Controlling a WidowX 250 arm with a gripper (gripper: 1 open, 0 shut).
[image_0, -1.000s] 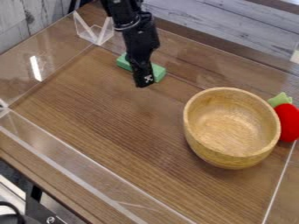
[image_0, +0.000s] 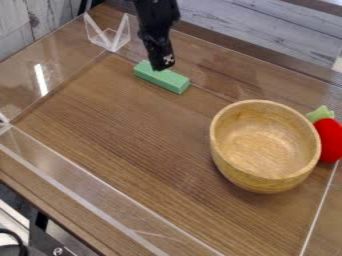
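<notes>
A green rectangular block (image_0: 162, 78) lies flat on the wooden table at the upper middle. My dark gripper (image_0: 160, 60) hangs just above and behind it, its arm reaching in from the top edge. I cannot tell how far apart its fingers stand. A large yellow bowl (image_0: 265, 145) sits on the right side of the table.
A red object with a green top (image_0: 326, 142) is at the right edge beside the bowl. A clear plastic holder (image_0: 107, 35) stands at the upper left. The left and front of the table (image_0: 134, 170) are bare.
My gripper has moved up and back from in front of the green block, uncovering it. The block shows no clear shift.
</notes>
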